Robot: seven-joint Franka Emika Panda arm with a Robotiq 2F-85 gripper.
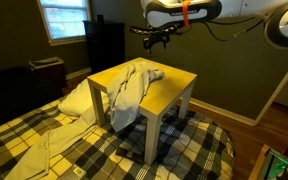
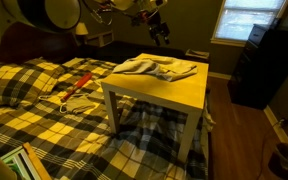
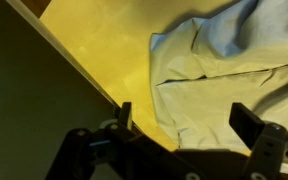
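A pale grey-white cloth (image 1: 130, 92) lies crumpled over the left part of the light wooden table, hanging down past its edge in exterior view 1. Exterior view 2 shows the same cloth (image 2: 156, 67) bunched across the tabletop. High above the table hangs my gripper (image 1: 158, 42), clear of the cloth. From the wrist view, the gripper is open with its fingers wide apart. Below it lie the cloth (image 3: 212, 100) with its folds and a corner, plus a bare strip of tabletop (image 3: 124, 45). Nothing is held.
The table stands on a bed with a plaid blanket (image 1: 89, 157). More pale cloth (image 1: 46, 148) trails over the bed on the left. In exterior view 2, a red object (image 2: 76, 86) lies on the bed. The tabletop's right part is bare.
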